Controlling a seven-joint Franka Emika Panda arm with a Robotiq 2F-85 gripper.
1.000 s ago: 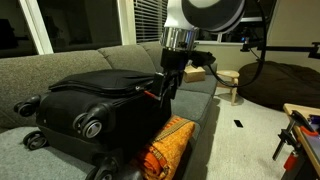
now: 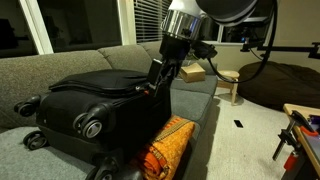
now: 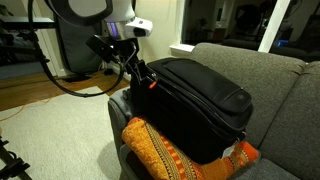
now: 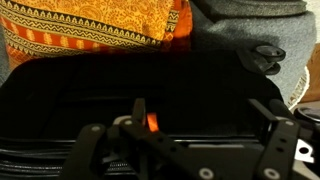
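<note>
A black suitcase (image 2: pixel 110 112) lies on its side on the grey sofa, its wheels facing the front left in exterior view 1. A small orange-red tag (image 3: pixel 153 87) shows on the suitcase's side near its upper edge. In the wrist view the same tag (image 4: pixel 153 122) appears close to the left finger, not clearly between the fingers. My gripper is open, its fingers spread wide over the black fabric. From outside, the gripper (image 2: pixel 161 76) hangs close by the suitcase's upper edge; whether it touches the fabric I cannot tell.
An orange patterned cloth (image 3: pixel 165 150) is tucked against the suitcase on the seat. The sofa backrest (image 2: pixel 60 70) rises behind. Open pale floor (image 2: pixel 240 140) lies in front, with a wooden table (image 2: pixel 300 130) at the right and a stool (image 2: pixel 230 80) farther back.
My gripper has risen slightly and tilted, its fingers now higher against the suitcase's edge. The suitcase and cloth look unmoved.
</note>
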